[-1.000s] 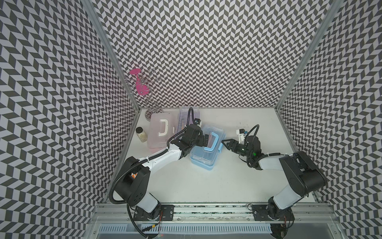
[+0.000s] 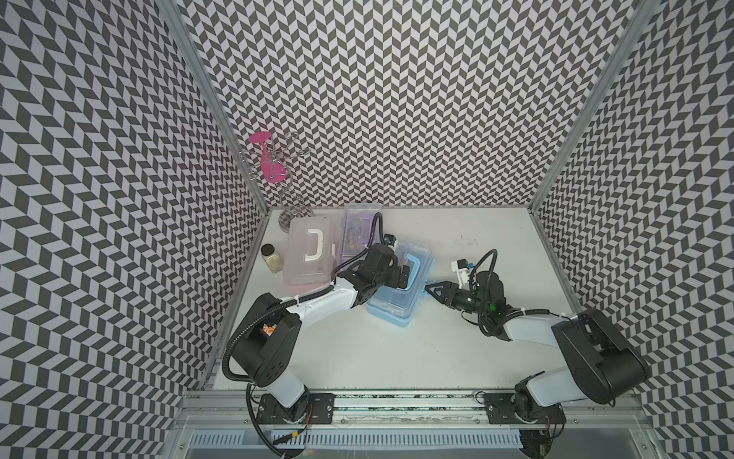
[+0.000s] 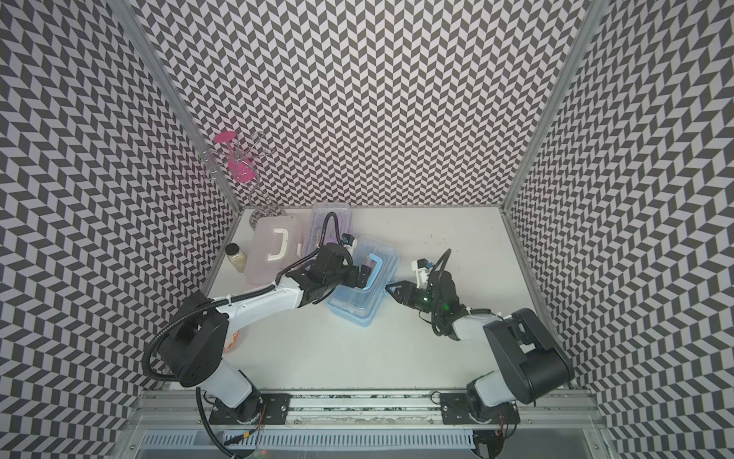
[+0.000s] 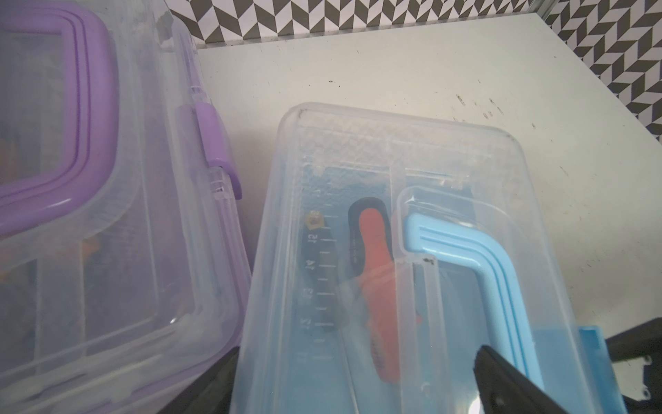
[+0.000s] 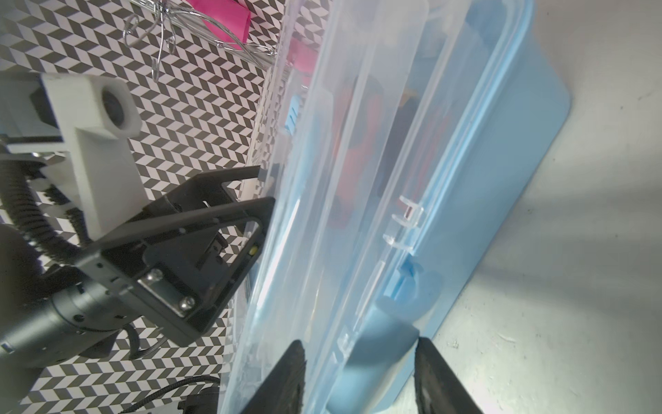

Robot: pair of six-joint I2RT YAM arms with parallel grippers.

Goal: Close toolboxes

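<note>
The blue toolbox has its clear lid down over the base, and tools show through it. My left gripper stands open over this lid, its fingers wide apart near the blue handle. On the right side, the blue latch sticks out from the box. My right gripper is partly open around the latch, one finger close against its edge; whether they touch is unclear. Left of the blue box lie a purple-handled toolbox and a pink toolbox, both with lids down.
A jar with a black lid stands left of the pink box. Behind it is a wire rack with a pink figure. An orange item is mostly hidden by the left arm. The table's right and front are clear.
My left gripper has shifted right across the blue lid. The right gripper has moved toward the front along the box's side.
</note>
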